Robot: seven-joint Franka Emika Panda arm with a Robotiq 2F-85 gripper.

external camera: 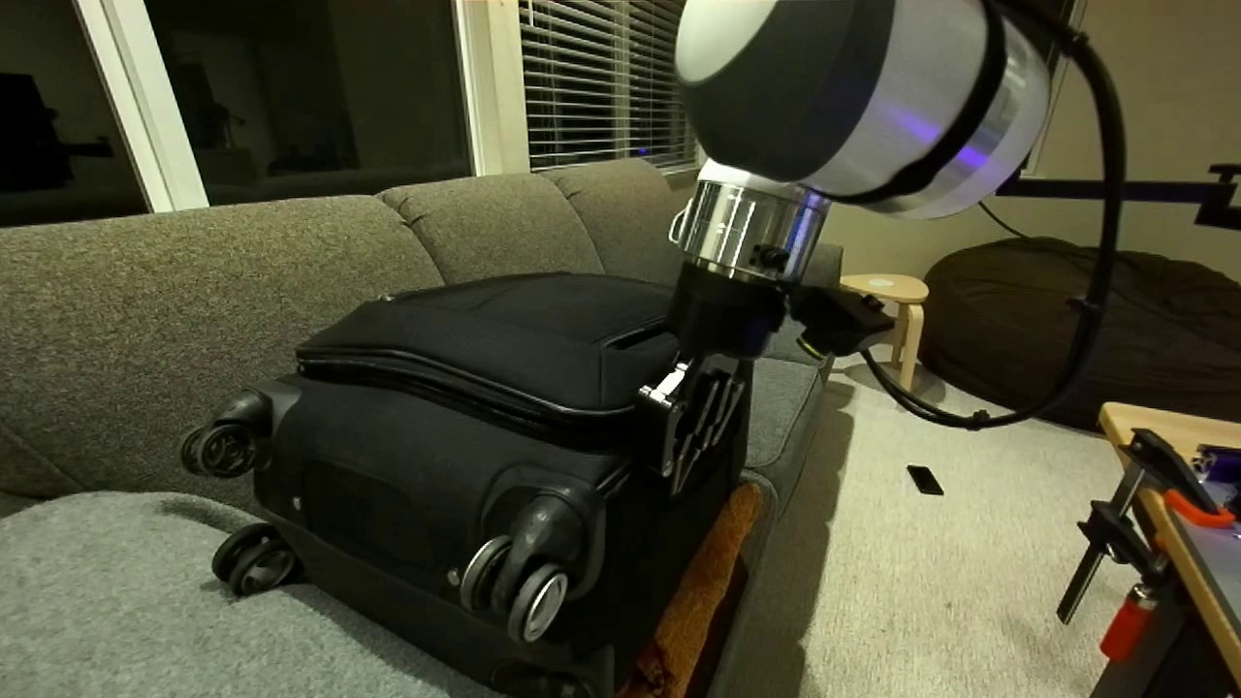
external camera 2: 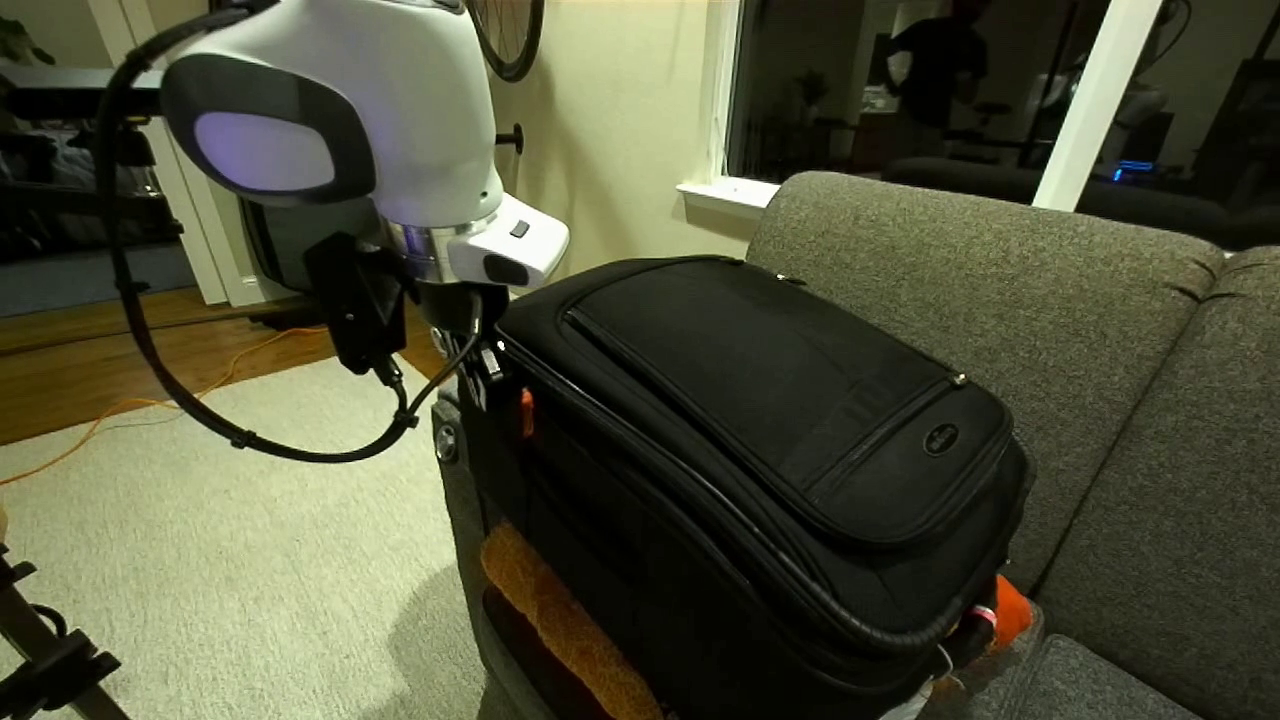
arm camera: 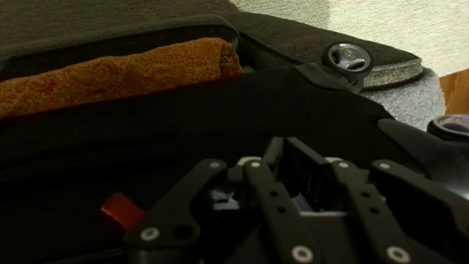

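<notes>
A black soft-sided suitcase (external camera: 512,337) lies on its back on the couch, its wheels toward the camera of exterior view 1. Along the suitcase's side facing the room, just below the upper zipper seam, is my gripper (external camera: 674,481). In the wrist view the two fingertips of the gripper are close together against the dark fabric. The fingers look shut, and anything thin between them is lost in the dark. A red-orange tab (arm camera: 122,210) sticks out of the suitcase beside the fingers; exterior view 2 shows the same tab (external camera 2: 527,412).
An orange patterned cloth (arm camera: 132,72) is tucked between the suitcase and the couch edge. The couch back (external camera: 209,302) rises behind the suitcase. A table with clamps (external camera: 1123,419) stands at right; the carpet (external camera: 919,582) between is mostly open.
</notes>
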